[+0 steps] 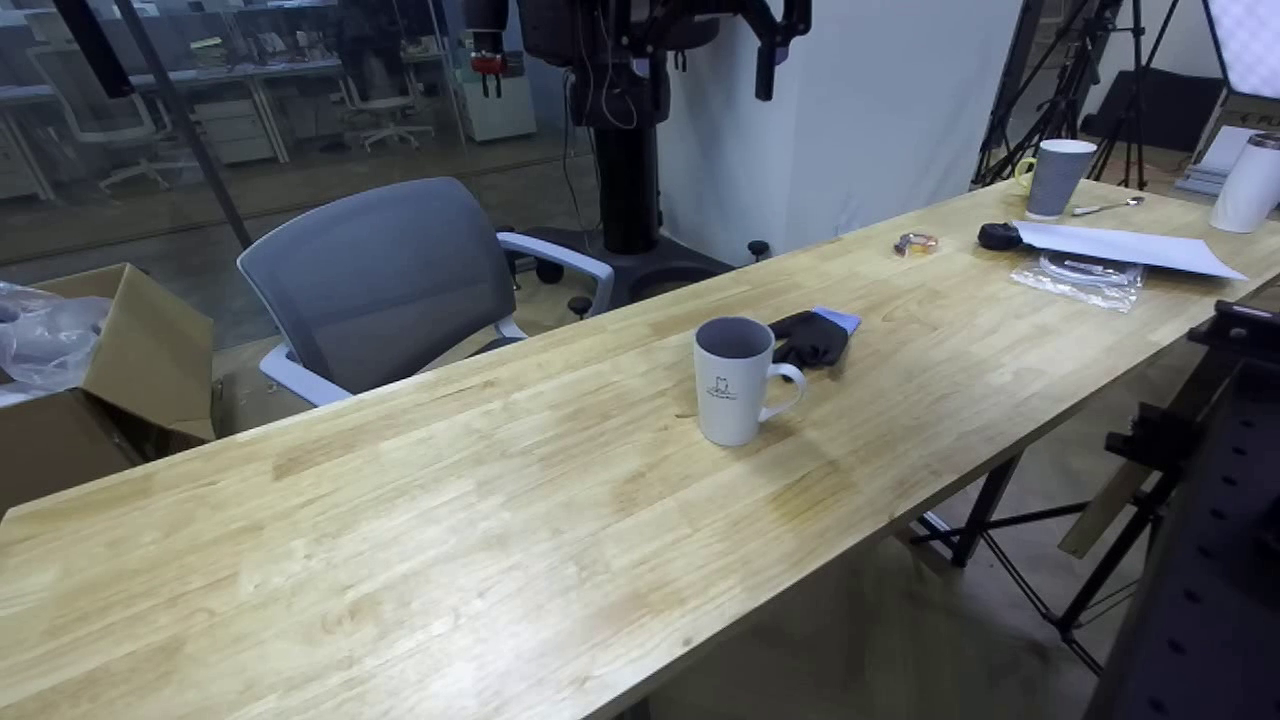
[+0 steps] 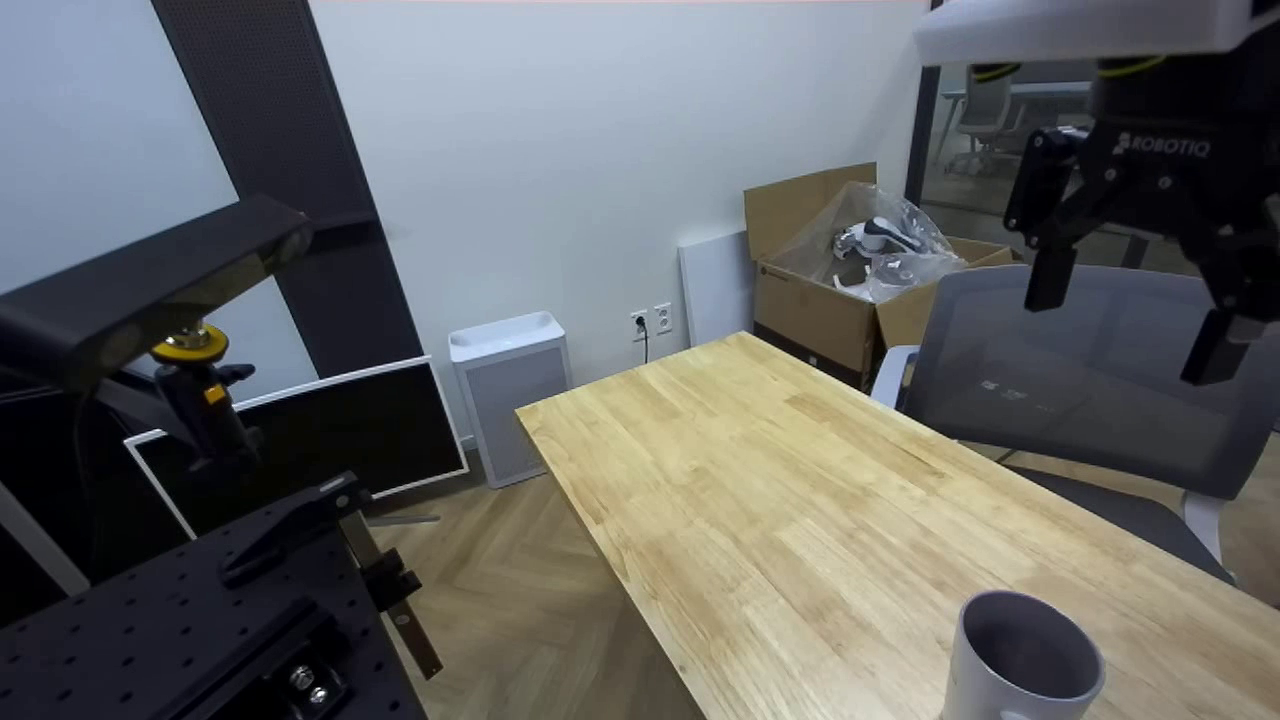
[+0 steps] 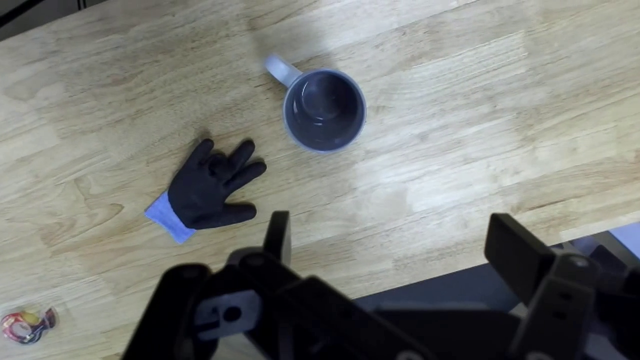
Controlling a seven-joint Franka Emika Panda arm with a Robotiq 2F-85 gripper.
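Observation:
A white mug with a dark grey inside and a small printed drawing stands upright on the wooden table. From above, the wrist view shows the mug empty, its handle pointing to the upper left. Close by lies a black glove with a blue cuff, palm area flat on the wood. My gripper is open with nothing between its widely spread fingers. In exterior view 2 the gripper hangs well above the table, apart from the mug, whose base is cut off there.
Toward the far end are a tape roll, a white sheet, a bagged cable, a grey cup, a spoon and a white bottle. A chair borders the table. Its near half is clear.

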